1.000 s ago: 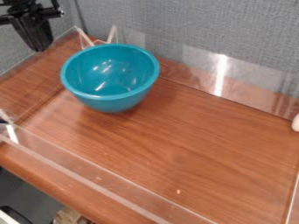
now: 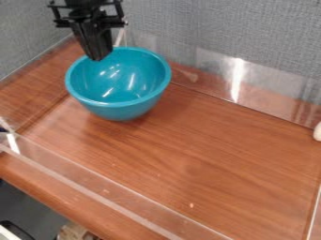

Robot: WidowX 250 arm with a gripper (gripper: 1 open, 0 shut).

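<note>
A teal plastic bowl point(image 2: 119, 92) stands upright on the wooden table at the upper left. My black gripper point(image 2: 98, 52) hangs just above the bowl's back-left rim, pointing down. Its fingers look shut, with nothing visible between them; whether they touch the rim is unclear.
The wooden table point(image 2: 213, 169) is clear to the right and front of the bowl. Low transparent walls edge it, with grey textured panels behind. A small white object point(image 2: 316, 131) sits at the right edge.
My gripper has moved from the upper left corner to the right and slightly down, over the bowl's back-left part. The bowl has not moved.
</note>
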